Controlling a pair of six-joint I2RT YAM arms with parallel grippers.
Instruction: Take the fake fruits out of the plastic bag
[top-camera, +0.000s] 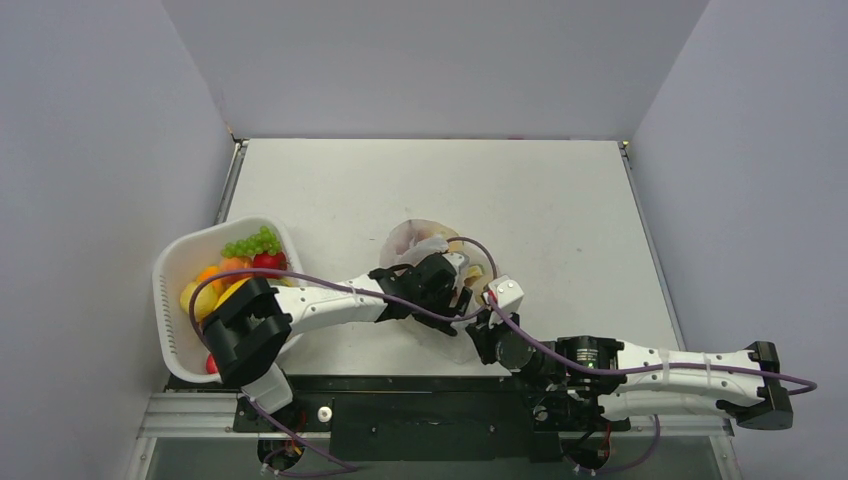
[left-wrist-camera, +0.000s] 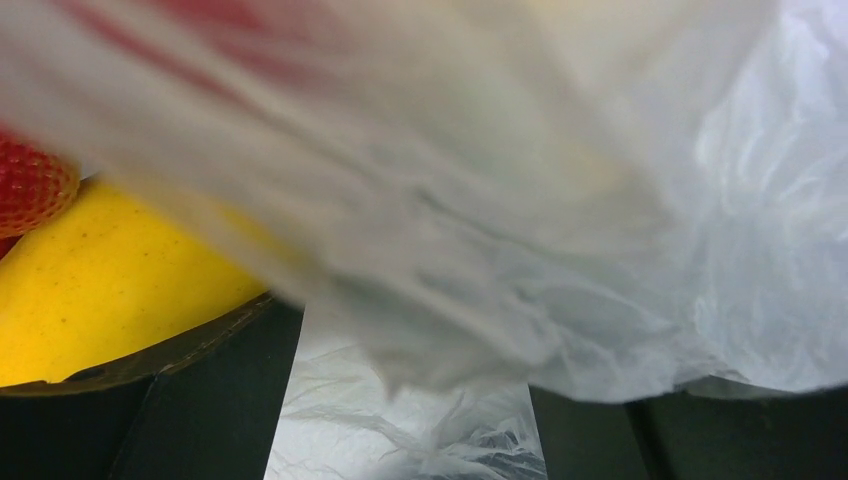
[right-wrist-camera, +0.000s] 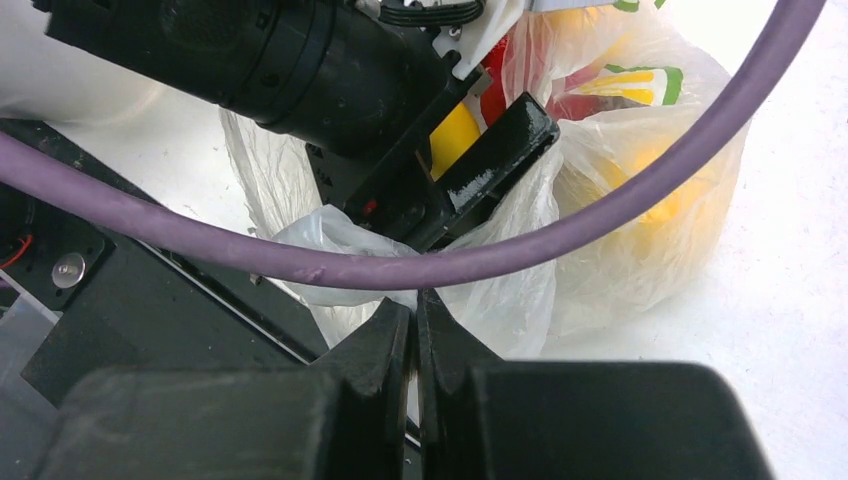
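Note:
The thin white plastic bag (right-wrist-camera: 640, 220) lies crumpled mid-table, with yellow and red fruit showing inside and through it. My left gripper (top-camera: 458, 312) is at the bag's mouth, fingers spread apart. In the left wrist view, loose film hangs over and between its fingers. A yellow fruit (left-wrist-camera: 120, 280) and a strawberry (left-wrist-camera: 35, 188) appear beside the left finger, on its outer side; no fruit shows between the fingers. At the bag's near edge my right gripper is shut, pinching a gathered fold of film.
A white basket (top-camera: 165, 290) on the left holds several fruits, among them green grapes (top-camera: 252, 243) and a red apple (top-camera: 269, 262). Purple cables (right-wrist-camera: 330, 268) loop across both arms. The table (top-camera: 560, 210) is bare behind and to the right.

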